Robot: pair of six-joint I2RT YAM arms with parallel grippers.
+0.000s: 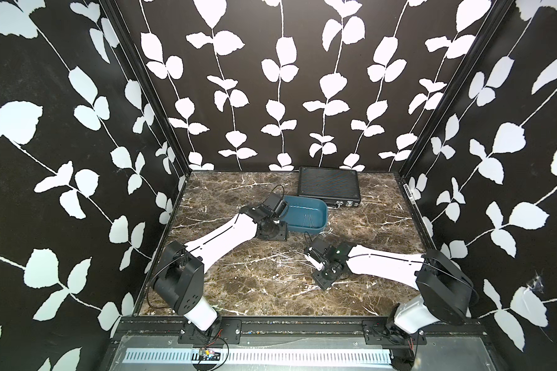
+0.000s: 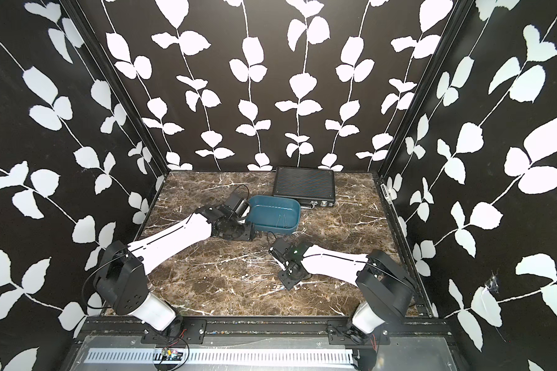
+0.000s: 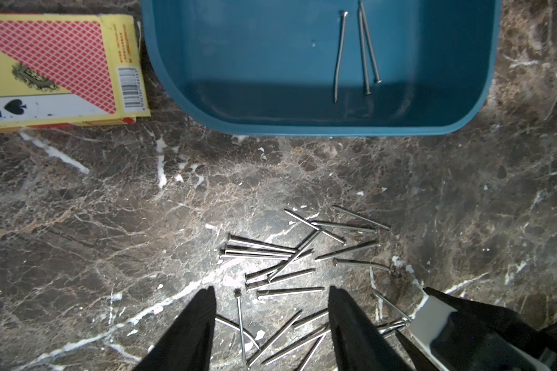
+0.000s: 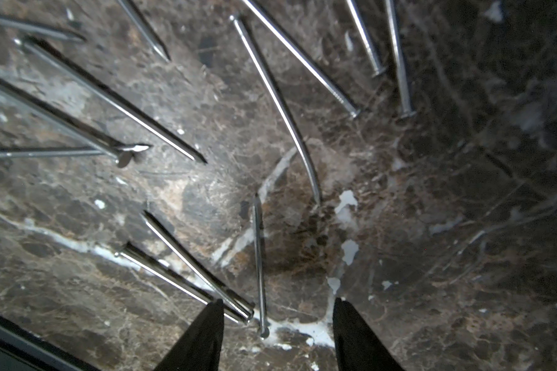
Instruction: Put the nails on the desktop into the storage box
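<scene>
Several nails lie loose and crossing on the marble desktop in the left wrist view. The blue storage box stands beyond them with 3 nails showing inside. My left gripper is open above the pile, its fingers apart and no nail held between them. My right gripper is also open, low over the right part of the pile. A nail lies on the desktop with its head near the gap between the right fingertips. The ends of two nails lie beside the left one of those fingertips.
A yellow and red card box lies left of the storage box. The black case stands behind it at the back. Both grippers are close together over the pile; the desktop's front left is clear.
</scene>
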